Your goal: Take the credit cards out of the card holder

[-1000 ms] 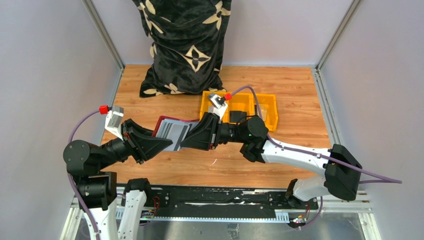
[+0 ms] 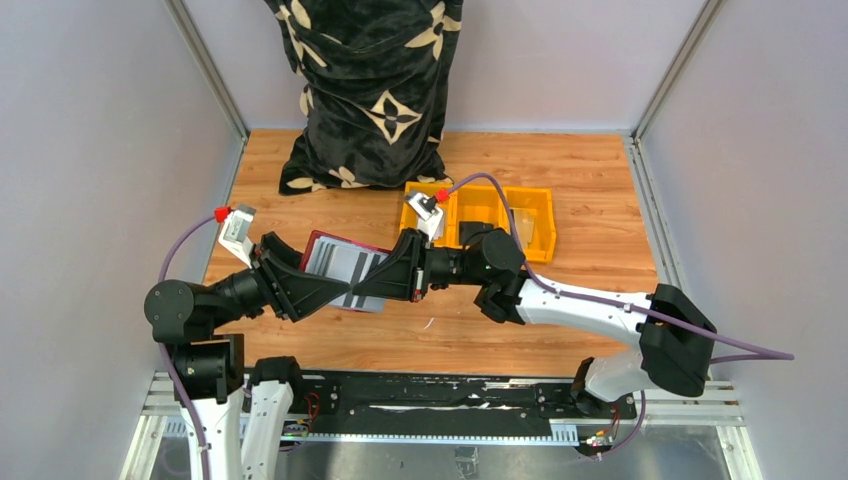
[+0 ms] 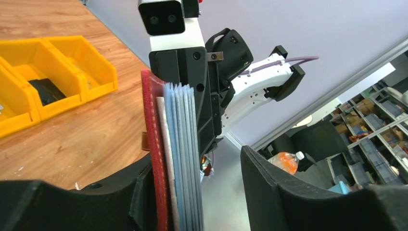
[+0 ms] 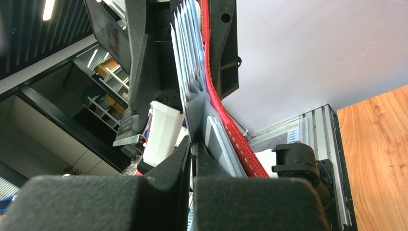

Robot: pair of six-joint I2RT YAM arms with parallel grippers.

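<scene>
The red card holder [image 2: 311, 250], with clear sleeves [image 2: 345, 270] facing up, is between my two grippers above the table. In the left wrist view, its red cover [image 3: 153, 110] and layered sleeves [image 3: 185, 130] sit between the fingers of my left gripper, which are part open; the right finger stands apart from the sleeves. In the right wrist view, my right gripper is shut at the sleeves' edge, with the red edge [image 4: 226, 120] beyond. Whether a sleeve is caught in its tips cannot be made out.
A yellow bin [image 2: 540, 220] with compartments stands at the back right, a dark patterned cloth [image 2: 370, 120] at the back. The wooden table [image 2: 470, 340] is clear in front.
Both arms have shifted slightly, the left gripper rightward and the right a little leftward. The holder's sleeves are turned more toward the top camera than a second ago.
</scene>
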